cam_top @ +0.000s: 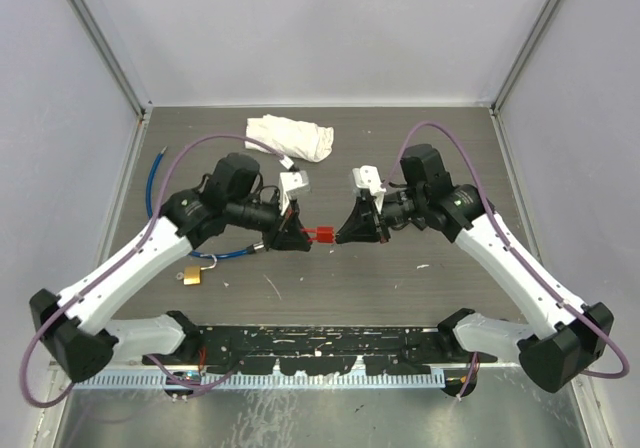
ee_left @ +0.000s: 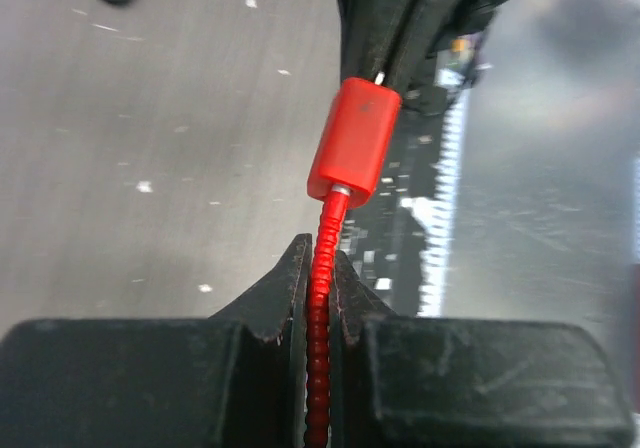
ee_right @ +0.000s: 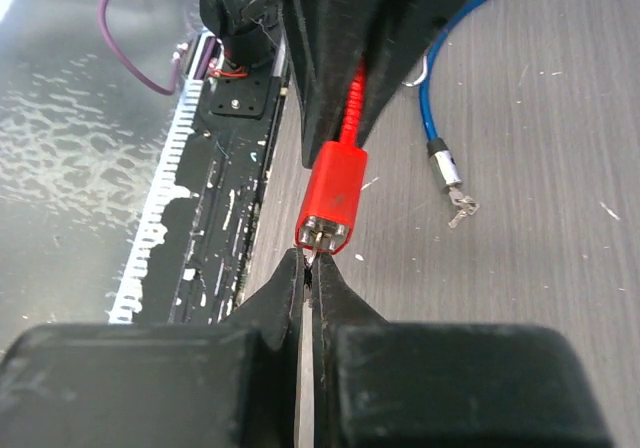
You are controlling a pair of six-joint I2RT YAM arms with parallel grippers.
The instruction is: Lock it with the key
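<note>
The red padlock (cam_top: 325, 235) is held in the air between my two grippers. In the left wrist view my left gripper is shut on its red ribbed shackle (ee_left: 327, 236), with the red lock body (ee_left: 357, 140) beyond the fingertips. From the other side, my right gripper is shut on a small metal key (ee_right: 313, 254) at the keyway end of the body. The key's tip meets the keyway; how deep it sits cannot be made out. Whether the shackle is latched is hidden by the left fingers.
A blue cable lock (cam_top: 150, 183) lies at the left, its end with loose keys (ee_right: 463, 204) on the table. Near it is a brass padlock (cam_top: 192, 275). A white cloth (cam_top: 290, 136) lies at the back. The table's front middle is clear.
</note>
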